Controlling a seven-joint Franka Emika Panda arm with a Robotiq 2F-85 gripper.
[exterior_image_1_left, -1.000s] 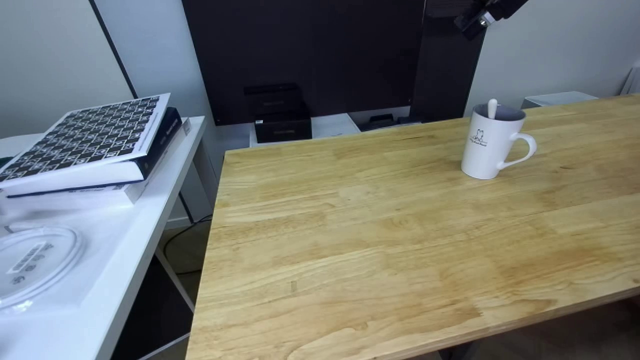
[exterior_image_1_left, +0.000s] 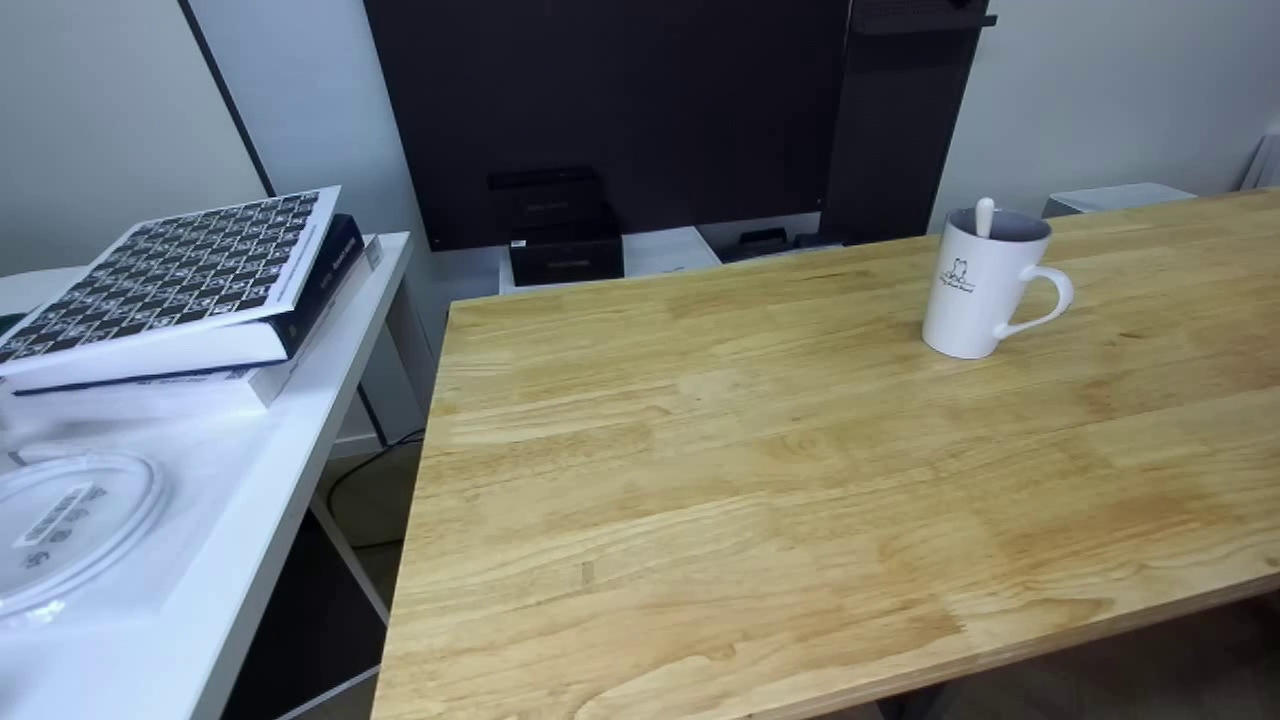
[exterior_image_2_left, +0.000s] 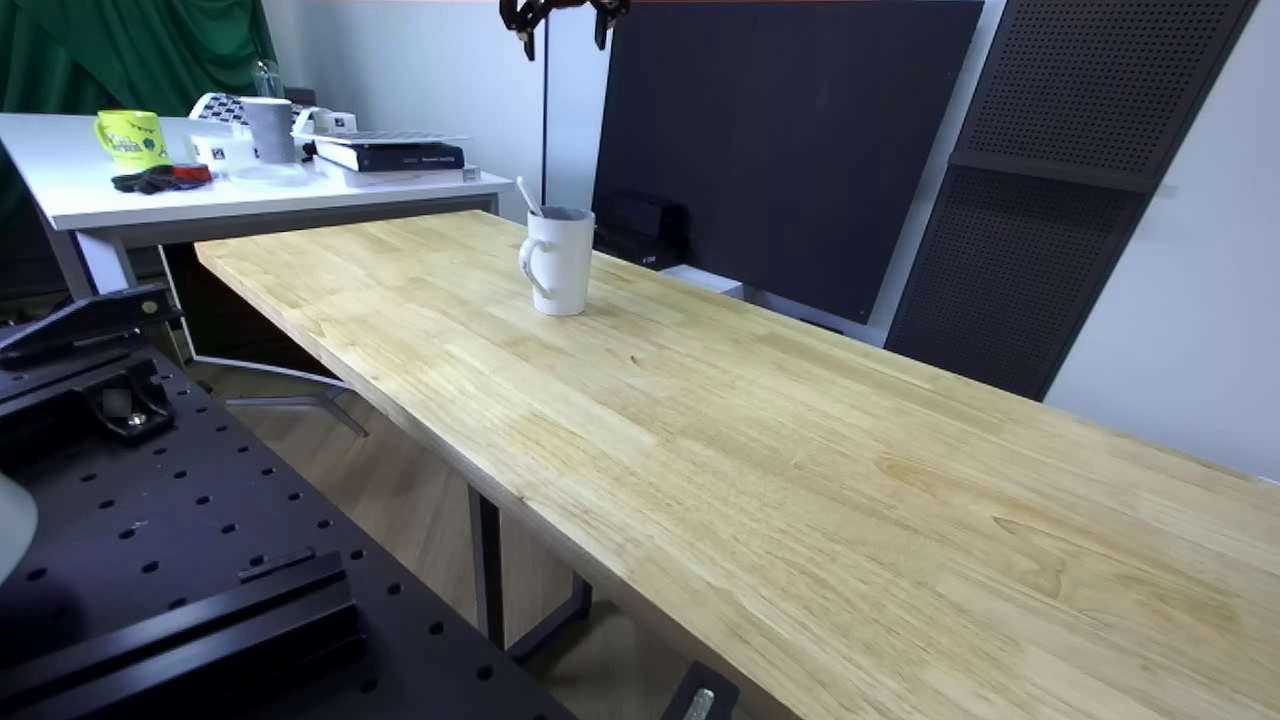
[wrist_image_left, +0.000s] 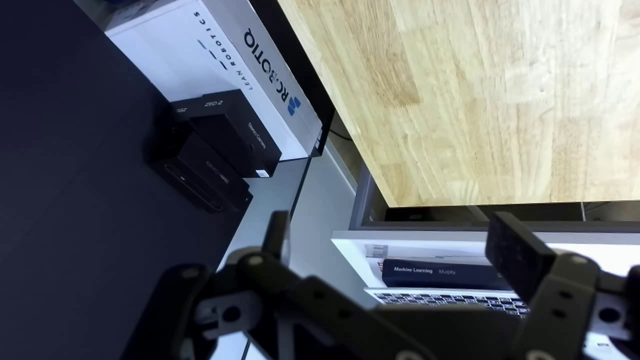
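Note:
A white mug (exterior_image_1_left: 978, 288) with a grey inside and a small printed drawing stands upright on the wooden table (exterior_image_1_left: 720, 480). The pale handle of a spoon or stirrer (exterior_image_1_left: 985, 217) sticks out of it. In exterior view 2 the same mug (exterior_image_2_left: 559, 264) shows its handle on the left. My gripper (exterior_image_2_left: 564, 43) hangs high above the mug at the top edge of that view, open and empty. From the wrist, the open gripper has its fingers wide apart with nothing between them; the mug is out of that view.
A white side table (exterior_image_2_left: 300, 198) holds books (exterior_image_2_left: 390, 156), a yellow-green mug (exterior_image_2_left: 132, 138) and a grey cup (exterior_image_2_left: 270, 130). Boxes (wrist_image_left: 225, 66) lie beyond the table's far edge, near a dark panel (exterior_image_1_left: 624, 108). Apart from the mug, the wooden tabletop is bare.
In exterior view 1 my gripper has risen from above the mug almost wholly out of the top of the picture. The mug and spoon have not moved.

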